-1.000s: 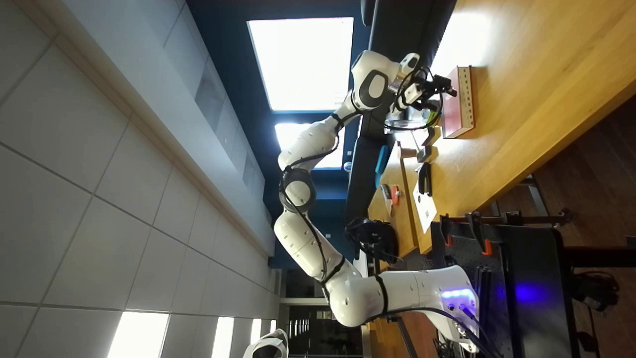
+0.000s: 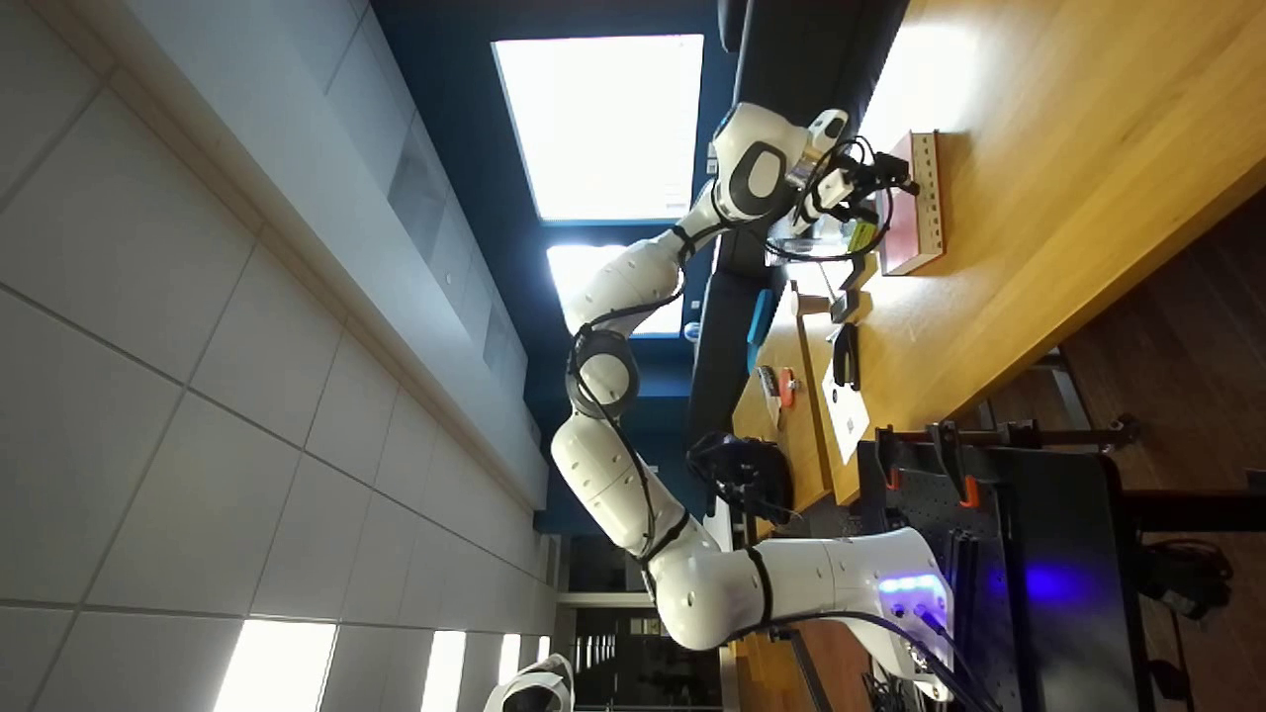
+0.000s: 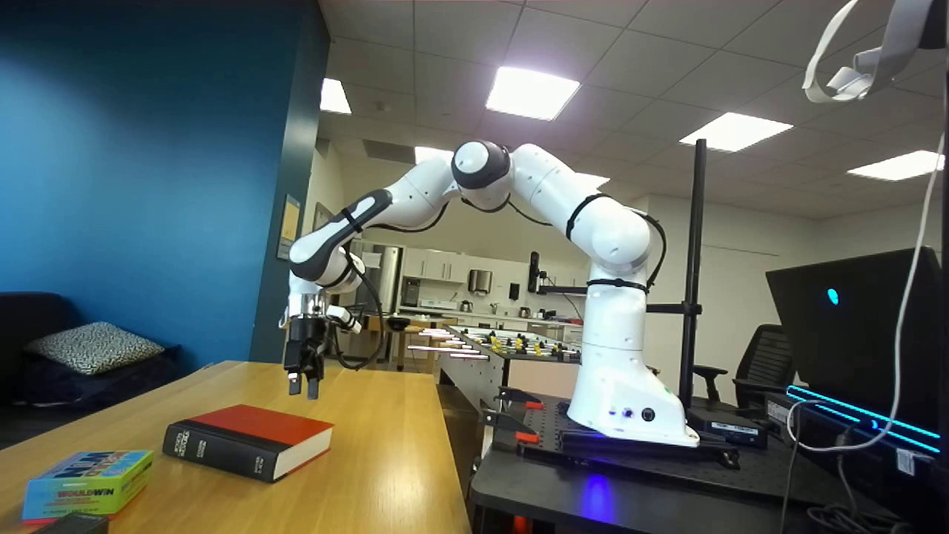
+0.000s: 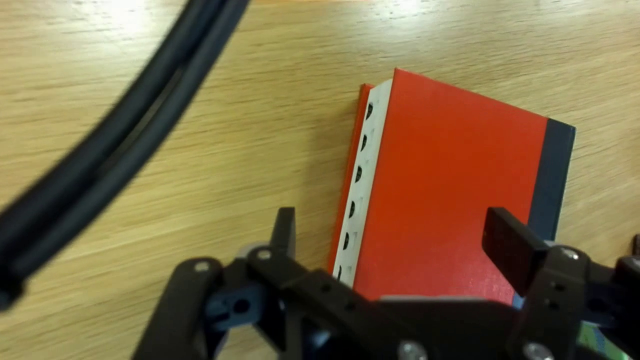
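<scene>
A thick red book with a black spine (image 3: pixel 255 437) lies flat on the wooden table; its thumb-indexed page edge shows in the wrist view, where the red cover (image 4: pixel 456 192) fills much of the right side. My gripper is open, with its fingers wide apart. One fingertip (image 4: pixel 283 231) appears over bare table left of the page edge, the other over the cover near the spine. In exterior view 2 the gripper (image 3: pixel 303 388) hangs above the table behind the book, apart from it. Nothing is held.
A colourful game box (image 3: pixel 87 485) sits beside the book at the table's near left, with a dark object (image 3: pixel 75 524) in front. A black case (image 2: pixel 846 356) and white paper (image 2: pixel 844 410) lie toward the base. Much of the table (image 2: pixel 1068 202) is bare.
The arm has reached slightly downward and the gripper has come down a little toward the table. The book has stayed in place.
</scene>
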